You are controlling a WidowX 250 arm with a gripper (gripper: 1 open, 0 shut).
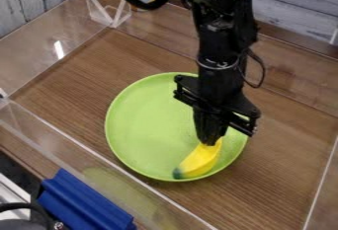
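A green plate (142, 125) rests on the wooden floor of the enclosure. On its right front part lies a yellow banana (196, 162) with a dark tip pointing toward the front left. The black gripper (209, 139) reaches down from above to the banana's upper end, its fingers shut around that end, which is partly hidden by them.
Blue plastic pieces (87, 202) sit outside the clear front wall at lower left. Bare wooden floor (79, 86) lies left and right of the plate. Clear side walls and a pale back wall border the space.
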